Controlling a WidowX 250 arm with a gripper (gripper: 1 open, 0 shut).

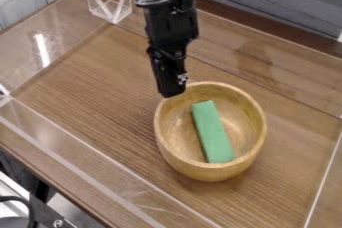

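A round yellow-tan bowl point(245, 156) sits at the lower right of the wooden table, with a green rectangular block point(213, 132) lying inside it. The black gripper point(171, 82) is just above and behind the bowl's upper-left rim, empty of any visible object; its fingertips are small and dark, so how far they stand apart is unclear.
The wooden table point(74, 102) is clear to the left and behind the bowl. A clear plastic piece lies at the left edge, and a black cable point(14, 202) at the lower left. A clear plastic wall runs along the back.
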